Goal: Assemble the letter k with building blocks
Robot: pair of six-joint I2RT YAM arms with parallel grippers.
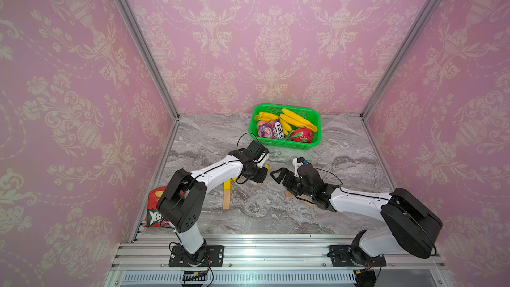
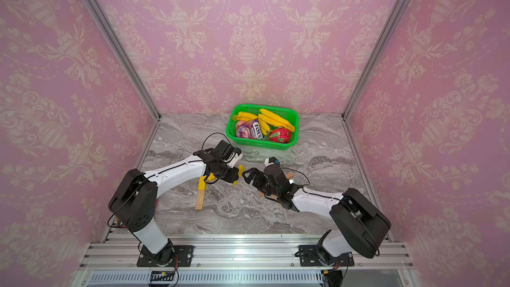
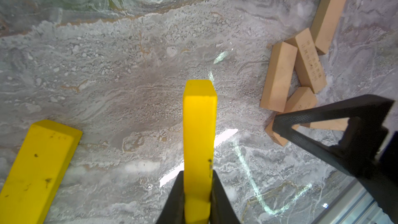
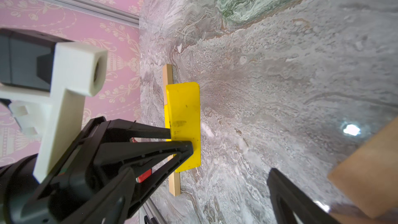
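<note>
A yellow block (image 4: pixel 185 120) is held off the table by my left gripper, whose fingers are shut on its near end. My right gripper stands open just to the right, facing that block, with nothing between its fingers. Under the left arm, yellow and wooden blocks lie in a straight column; its yellow block (image 1: pixel 227 184) and lower wooden block (image 1: pixel 226 199) show, while the arm covers the upper part. Another yellow block (image 3: pixel 41 174) lies aslant beside the column.
Several loose wooden blocks (image 3: pixel 278 76) lie in a heap beneath my right gripper. Behind both arms stands a green basket (image 1: pixel 285 142) of fruit. A red chips bag (image 1: pixel 154 207) sits at the left edge, partly behind the left arm.
</note>
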